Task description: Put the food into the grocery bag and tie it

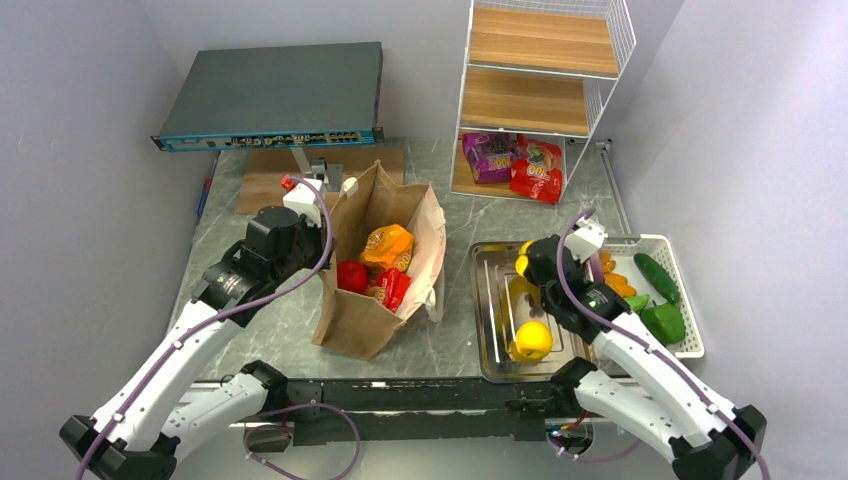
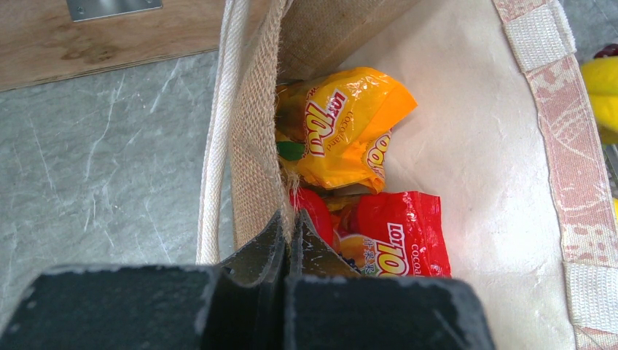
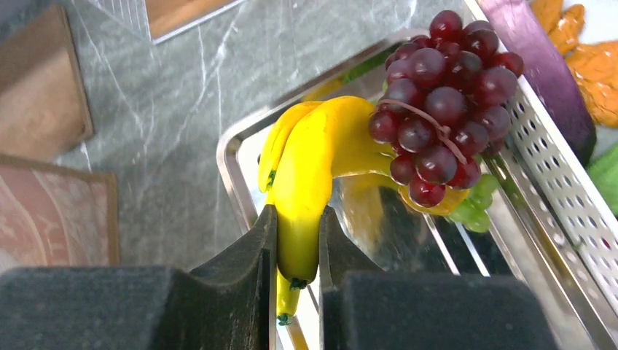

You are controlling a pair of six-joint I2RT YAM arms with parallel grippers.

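Note:
The burlap grocery bag (image 1: 355, 320) stands mid-counter, holding an orange snack bag (image 2: 350, 124), a red packet (image 2: 408, 233) and a red round item (image 1: 351, 274). My left gripper is shut on the bag's left wall, beside its white handle (image 2: 220, 131). My right gripper is shut on a bunch of bananas (image 3: 302, 182), held over the metal tray (image 3: 232, 149). Red grapes (image 3: 444, 102) lie beside the bananas, with some green grapes (image 3: 477, 204) under them. A yellow pepper (image 1: 531, 340) is at the tray's front.
A white basket (image 1: 688, 345) of vegetables stands right of the tray. A wire shelf (image 1: 525, 95) with two snack bags is at the back. A dark metal box (image 1: 270, 85) stands at the back left. Bare counter separates bag and tray.

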